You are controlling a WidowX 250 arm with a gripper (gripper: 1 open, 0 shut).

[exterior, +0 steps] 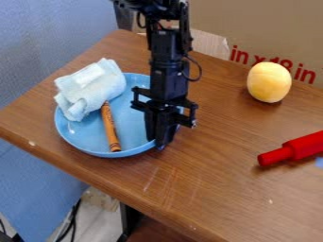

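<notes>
My black gripper [161, 128] is low at the right rim of a blue plate [91, 138], its tips at or just over the rim; whether it is open or shut is hidden by its dark body. On the plate lie a folded pale light blue cloth [89, 87] at the back left and an orange-brown stick [110, 129] pointing toward the front.
A yellow round object [269, 82] sits at the back right. A red cylinder [293, 148] lies at the right edge. The wooden table [209, 189] is clear in front. Its left edge is close beside the plate, and cardboard stands behind.
</notes>
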